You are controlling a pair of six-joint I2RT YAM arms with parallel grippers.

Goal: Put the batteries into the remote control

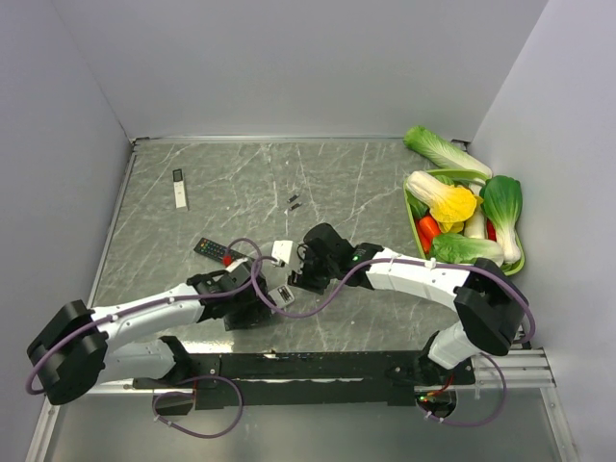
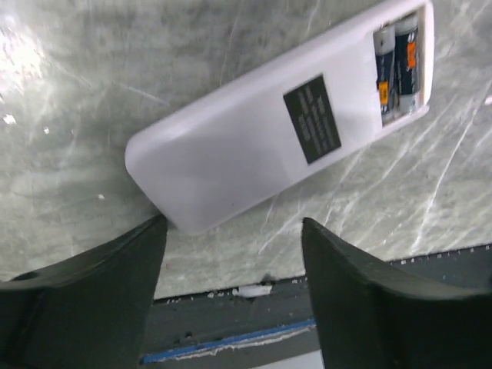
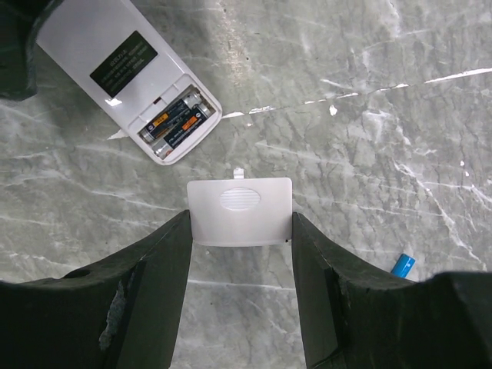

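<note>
The white remote control (image 2: 231,146) lies back side up on the table, its battery compartment uncovered. Two batteries (image 3: 177,121) rest side by side inside. At the remote's closed end, my left gripper is open, with its fingers (image 2: 127,265) apart and the remote's corner near the left fingertip. Whether that finger touches it, I cannot tell. My right gripper is shut on the white battery cover (image 3: 240,201), gripping it by its side edges, apart from the remote. In the top view, the left arm hides most of the remote (image 1: 282,295).
Behind the left arm lies a black remote (image 1: 213,250), and a second white remote (image 1: 180,190) is farther back. Several small dark pieces (image 1: 294,202) lie mid-table. A green vegetable basket (image 1: 517,264) stands at the right. The back of the table is mostly clear.
</note>
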